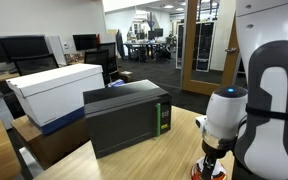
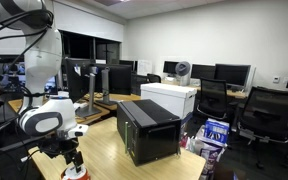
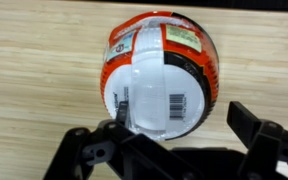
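Observation:
A round orange-and-white container [image 3: 169, 90] with a white lid and a barcode label sits on the wooden table, seen from above in the wrist view. My gripper is open just over it, one finger to each side of its near part and nothing held. In exterior view 1 the gripper [image 1: 212, 160] points down at the container [image 1: 197, 172], which is partly hidden behind the fingers. Exterior view 2 shows the white-lidded container [image 2: 77, 173] at the lower edge, beneath the gripper [image 2: 74, 158].
A black microwave [image 1: 129, 117] stands farther back on the table. Behind it is a white box [image 1: 59, 90]. The wooden tabletop [image 2: 169, 170] between microwave and container is bare.

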